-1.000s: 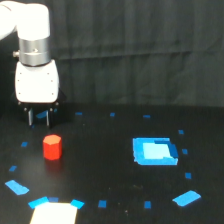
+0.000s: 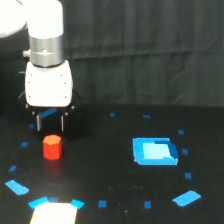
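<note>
A red block [image 2: 52, 148] with a many-sided outline rests on the dark table at the left. Just above and behind it in the picture hangs my white gripper [image 2: 51, 128], pointing down. Its two dark fingers stand apart on either side of the block's line, so it is open with nothing seen between them. The fingertips blend into the black background, and their exact height over the block is hard to tell.
A shallow blue tray [image 2: 137, 156] with a white patch inside sits right of centre. Small blue marks dot the table, with larger blue strips near the front. A plain white piece [image 2: 52, 213] lies at the front left edge. Bare table separates block and tray.
My gripper has moved to the right and nearer the camera, now more in line with the red block. The block and the tray have stayed in place.
</note>
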